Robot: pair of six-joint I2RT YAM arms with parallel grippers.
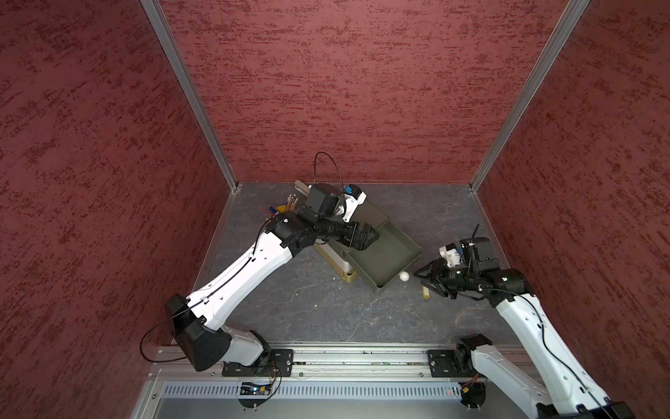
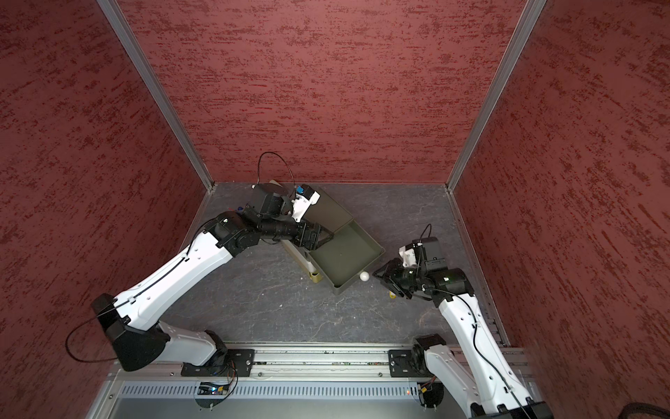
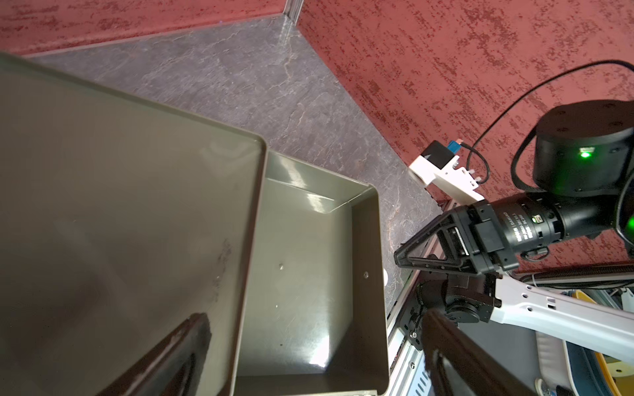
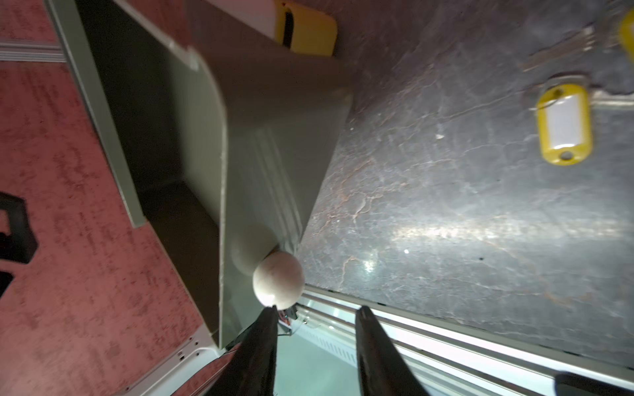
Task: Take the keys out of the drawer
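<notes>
The grey-green drawer (image 3: 303, 264) stands pulled out of its housing (image 3: 132, 217), and its visible floor is bare. Keys with a yellow tag (image 4: 564, 125) lie on the table outside the drawer; a bit of yellow (image 1: 425, 292) shows below the right gripper in the top left view. Another yellow piece (image 4: 627, 36) is cut off by the right wrist view's edge. Above the housing and the drawer's near end, my left gripper (image 1: 370, 238) is open and empty. My right gripper hangs beside the drawer's front corner, fingers apart with nothing between them.
A white ball (image 4: 278, 280) rests against the drawer's outer front wall. Along the drawer's left side lies a yellow-and-white object (image 1: 338, 264). Several pens or similar items (image 1: 291, 202) stand behind the left arm. The front table area (image 1: 321, 314) is clear.
</notes>
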